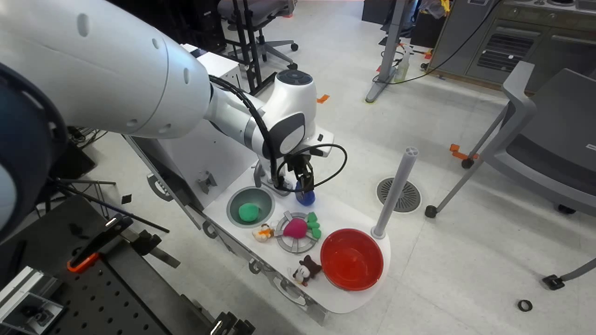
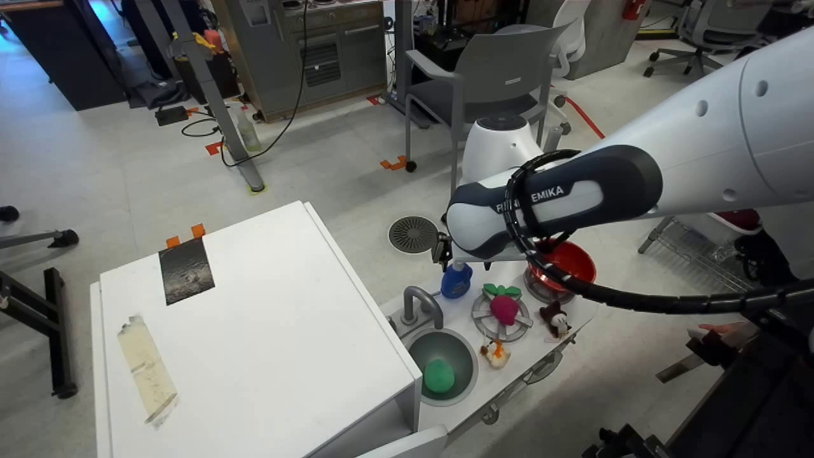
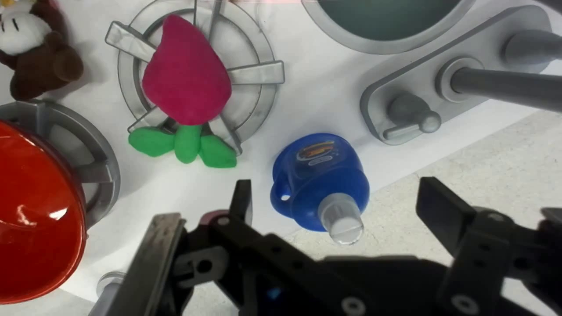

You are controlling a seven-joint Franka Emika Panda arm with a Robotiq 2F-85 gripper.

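Observation:
A blue bottle (image 3: 321, 174) with a clear cap stands on the white counter near its edge, in the wrist view. My gripper is open, its fingers wide apart on either side of the bottle's image, with nothing held. In exterior view 1 the gripper (image 1: 303, 174) hangs just over the bottle (image 1: 305, 196), which it partly hides. From the other side, in exterior view 2, the bottle (image 2: 456, 281) is upright below the hand. A pink plush fruit (image 3: 187, 79) with green leaves lies on a grey burner (image 3: 258, 105).
A red bowl (image 1: 352, 259) sits at the counter's rounded end, beside a grey post (image 1: 394, 195). The sink (image 1: 233, 207) holds a green item (image 1: 248, 212). Two small plush toys lie along the counter's other edge. A faucet (image 2: 423, 301) rises beside the bottle.

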